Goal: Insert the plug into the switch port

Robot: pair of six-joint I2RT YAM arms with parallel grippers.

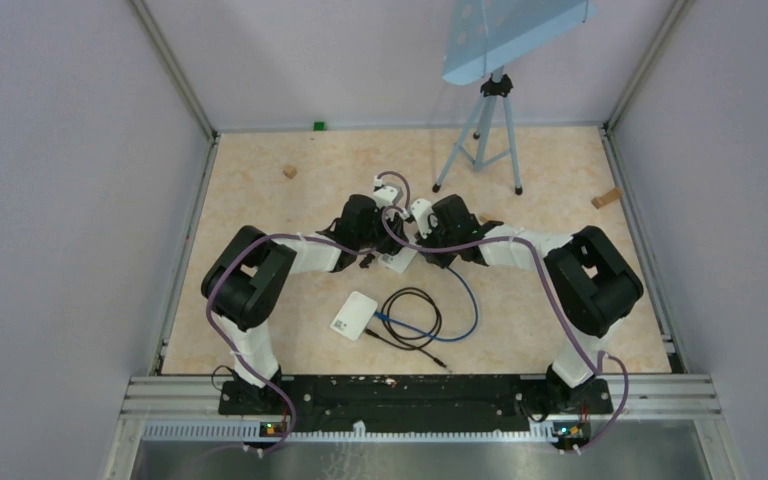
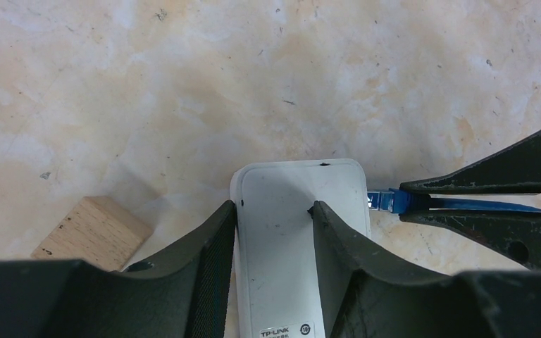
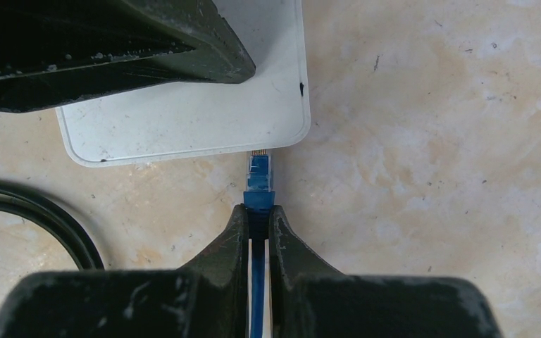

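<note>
A white TP-LINK switch (image 2: 282, 246) lies between the fingers of my left gripper, which is shut on its body. In the right wrist view the near edge of the switch (image 3: 197, 123) faces the blue network plug (image 3: 259, 176). My right gripper is shut on the plug's blue boot, with the blue cable trailing behind it. The clear tip of the plug meets the switch's edge, its gold contacts still showing there. How deep it sits, and the port opening itself, cannot be made out. From above, both grippers meet mid-table.
A second white box (image 1: 354, 315) with the other end of the blue cable (image 1: 477, 310) lies in front, beside a coiled black cable (image 1: 438, 312). A wooden block (image 2: 93, 232) is near the switch. A tripod (image 1: 482, 130) stands at the back.
</note>
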